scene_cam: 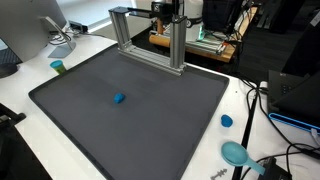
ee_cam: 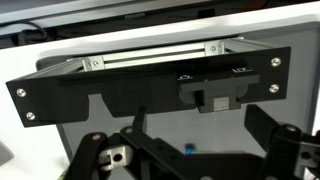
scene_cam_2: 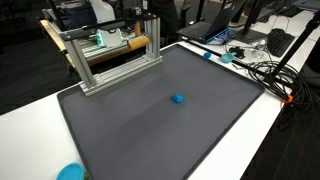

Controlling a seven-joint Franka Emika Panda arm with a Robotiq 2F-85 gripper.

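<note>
A small blue object (scene_cam: 119, 98) lies on the dark grey board (scene_cam_2: 130, 130), left of its middle in exterior view 1. In exterior view 2 the same blue object (scene_cam_2: 177, 99) sits right of the board's middle. My gripper stands open in the wrist view, its fingers wide apart. Beyond the fingers is a black bracket (ee_cam: 140, 92) with silver screws, fixed to a metal frame. A bit of blue (ee_cam: 190, 148) shows low between the fingers; most of it is hidden. The gripper is hard to make out in the exterior views.
A metal frame (scene_cam: 150, 57) stands at the board's far edge. On the white table are a blue piece (scene_cam: 227, 121), a turquoise ladle-like item (scene_cam: 237, 154) and a green cup (scene_cam: 58, 67). Black cables (scene_cam_2: 275, 75) lie at the side. Much of the board is clear.
</note>
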